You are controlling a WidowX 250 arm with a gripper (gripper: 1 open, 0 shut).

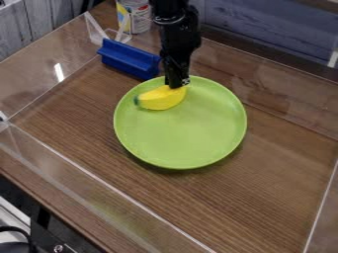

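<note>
My black gripper (177, 75) hangs from the top centre, its tip at the upper edge of a green plate (180, 136), just above the right end of a yellow banana-like object (162, 97). The gripper looks shut. Whether it touches the yellow object is hard to tell at this size.
A blue block-like object (129, 59) with pale straps lies left of the gripper, outside the plate. A can (132, 15) stands at the back left. Bare wooden table (251, 208) fills the right and front. A wall or board edges the back.
</note>
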